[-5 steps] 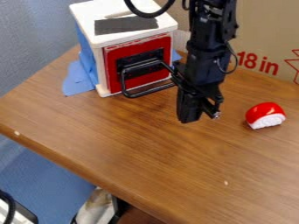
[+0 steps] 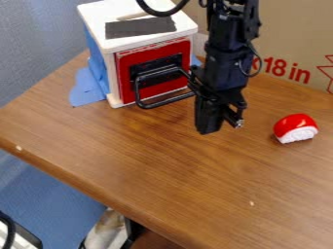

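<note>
My black arm comes down from the top, with its gripper [image 2: 208, 119] pointing down above the wooden table [image 2: 130, 185], in front of a white toy oven [image 2: 104, 19] with a red door [image 2: 146, 58] and a black wire handle. Whether the fingers are open or shut is unclear. A red and white rounded object [image 2: 295, 127] lies to the right of the gripper.
A blue sheet [image 2: 86, 89] lies under and beside the oven. A cardboard panel [image 2: 293, 44] stands at the back right. The table's left edge drops to a blue-grey surface. The front and middle of the table are clear.
</note>
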